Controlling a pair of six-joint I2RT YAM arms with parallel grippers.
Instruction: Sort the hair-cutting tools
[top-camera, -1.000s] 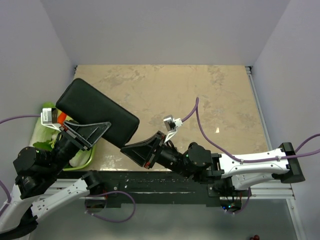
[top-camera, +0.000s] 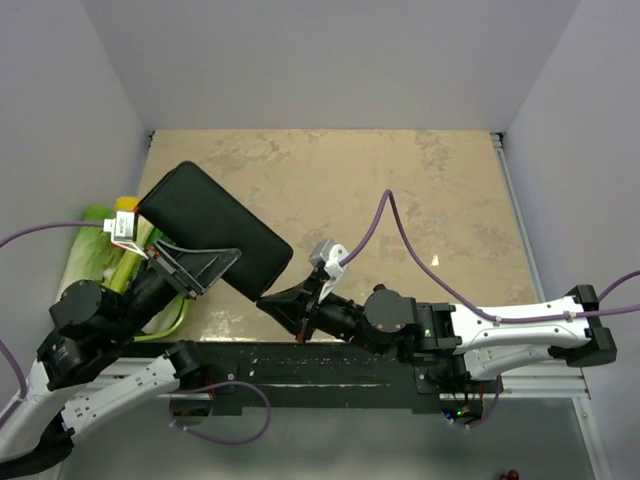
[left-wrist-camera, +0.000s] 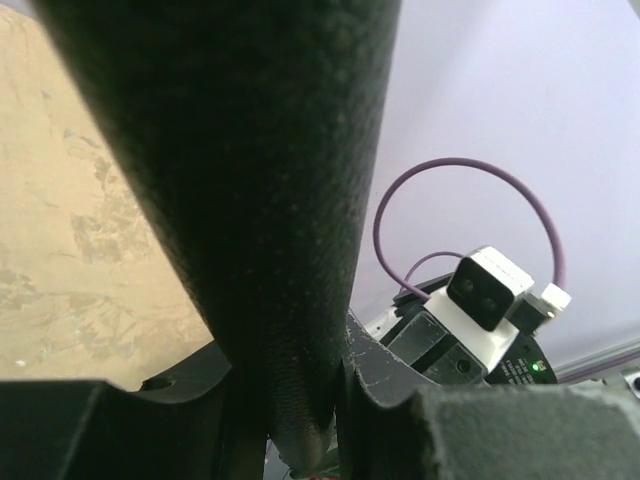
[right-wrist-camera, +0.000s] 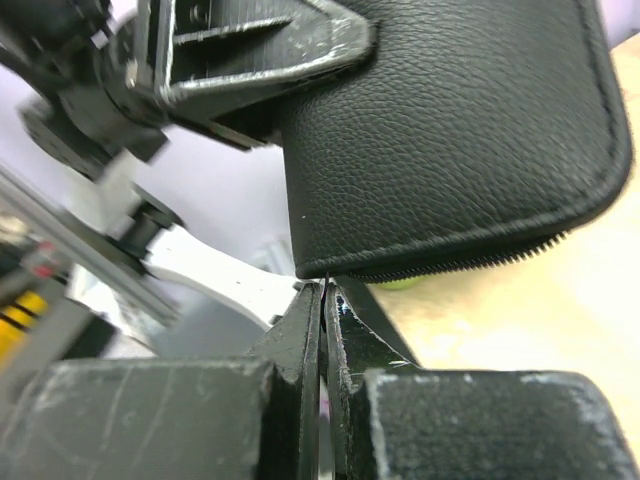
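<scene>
A black zipped case (top-camera: 215, 215) with rounded corners is held up, tilted, at the left of the top view. My left gripper (top-camera: 214, 264) is shut on it, one finger lying across its upper face. In the left wrist view the case (left-wrist-camera: 250, 180) fills the gap between the fingers. My right gripper (top-camera: 266, 302) is at the case's lower corner, shut. In the right wrist view its fingertips (right-wrist-camera: 338, 305) meet at that corner, just by the zip edge; whether a zip pull is pinched there cannot be made out. No hair cutting tools are visible.
Behind the left arm stands a green basket (top-camera: 178, 322) of vegetables, partly covered by the case. The beige tabletop (top-camera: 400, 200) is bare across its middle and right. Purple cables (top-camera: 410, 245) loop over both arms.
My left gripper and the case have shifted right and slightly toward the front. The right gripper has gone a little right with the corner, its wrist turning. The left gripper still holds the case.
</scene>
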